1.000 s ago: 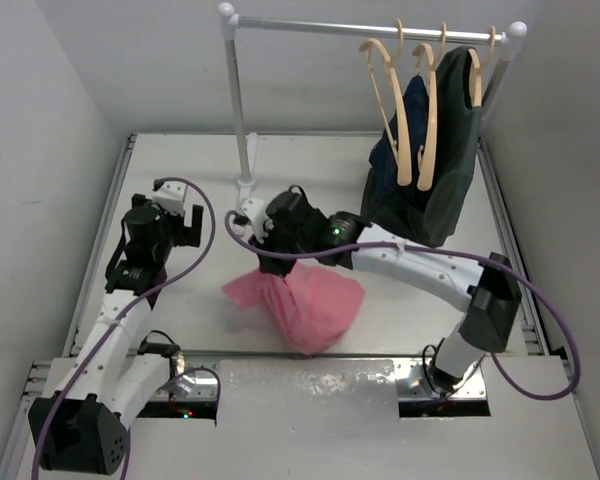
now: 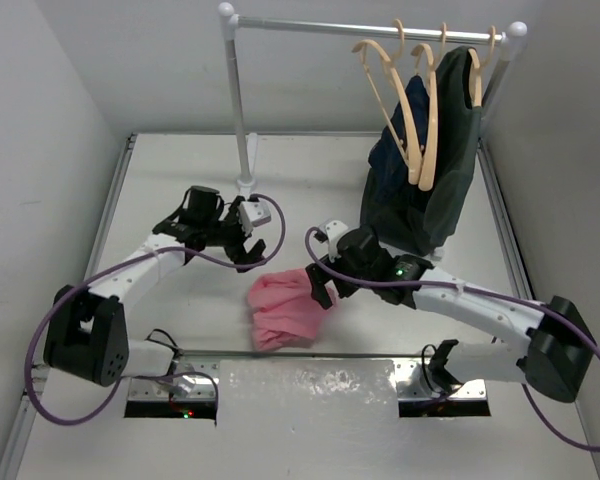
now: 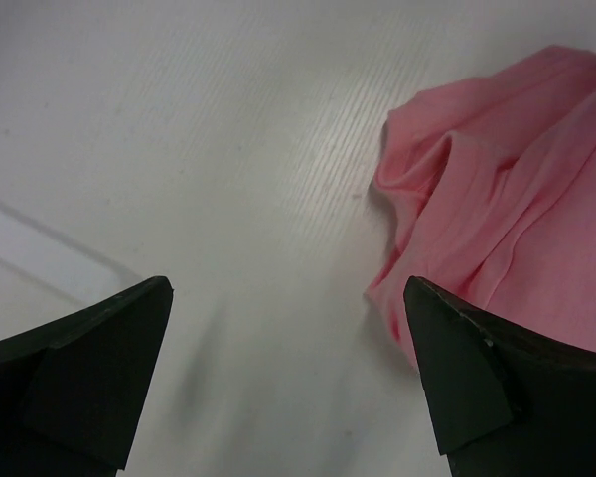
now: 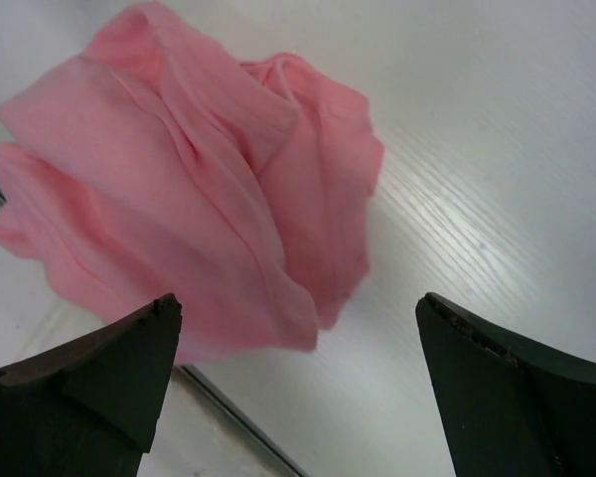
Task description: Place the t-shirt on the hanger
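Note:
A pink t shirt [image 2: 290, 310] lies crumpled on the white table, front centre in the top view. My left gripper [image 2: 245, 255] hangs open above and left of it; in the left wrist view the shirt [image 3: 517, 199] fills the right side, apart from the fingers. My right gripper [image 2: 322, 285] stands open over the shirt's right edge; the right wrist view shows the shirt [image 4: 199, 189] below, between and beyond the fingers. Wooden hangers [image 2: 406, 120] hang from the rail at the back right, some without garments.
The rail [image 2: 330, 28] stands on a white post [image 2: 235, 110]. Dark garments [image 2: 445, 180] hang low at the right behind my right arm. Bare table lies at left and back centre. A metal edge [image 2: 340, 353] runs along the front.
My left arm has swung right toward the shirt. My right gripper moved to the right. The shirt, earlier pulled at, now lies more compact.

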